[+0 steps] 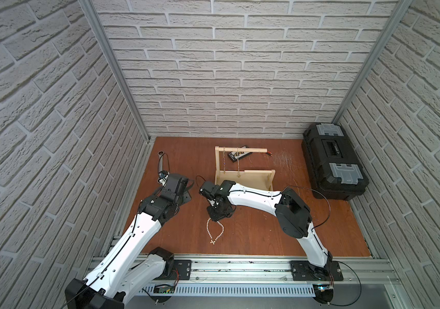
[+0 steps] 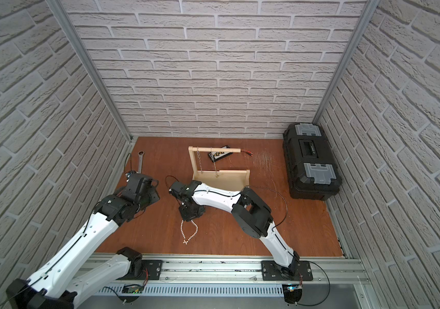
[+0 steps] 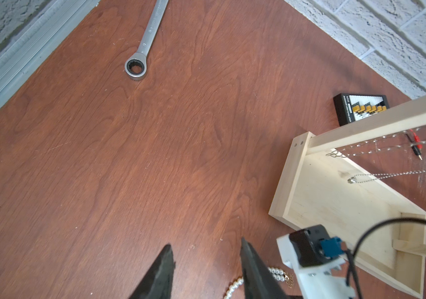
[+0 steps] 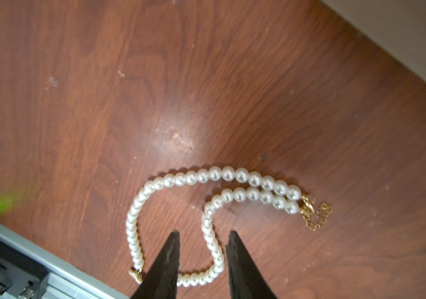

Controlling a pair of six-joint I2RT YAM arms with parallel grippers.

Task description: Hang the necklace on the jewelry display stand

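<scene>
A pearl necklace (image 4: 241, 175) with a gold clasp and chain lies looped on the table, front centre. My right gripper is over it, fingers apart with a narrow gap, nothing seen held. In the left wrist view my left gripper is open over bare table, left of the wooden display stand (image 3: 290, 179), with the right gripper's housing below right. The stand (image 1: 245, 150) has thin chains hanging from its top bar; its lower part is partly hidden by the right arm in the top left view.
A wrench (image 3: 150, 32) lies at the back left, a small black boxed item (image 3: 345, 107) behind the stand, a black toolbox (image 2: 310, 162) at the right. The middle left of the table is clear. Loose cables loop from both arms.
</scene>
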